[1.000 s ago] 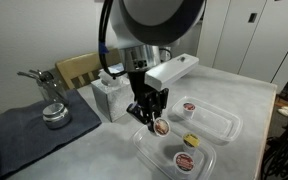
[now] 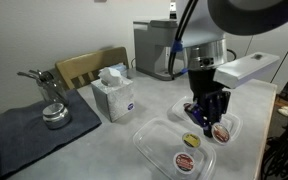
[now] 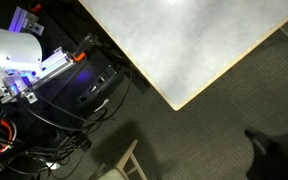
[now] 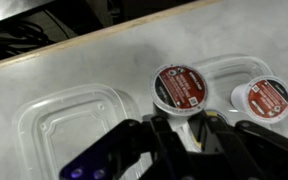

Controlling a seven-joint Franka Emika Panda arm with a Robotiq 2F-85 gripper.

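A round pod with a red label on its white lid is pinched in my gripper, which is shut on its side. In exterior view 1 the held pod hangs below the gripper, over the near side of the far clear tray. The near clear tray bears another red-labelled pod and a yellow-labelled one. In the wrist view, the left tray shows no pod in its visible part. The right tray holds a red-labelled pod; the yellow one is mostly hidden.
A white tissue box stands behind the near tray. Farther left, a metal pot rests on a dark mat. A wooden table edge crosses the top of the wrist view. Exterior view 2 shows an empty tabletop corner.
My gripper has carried the pod rightward in exterior view 1, from above the near tray towards the far tray. The arm now covers a part of that far tray seen earlier.
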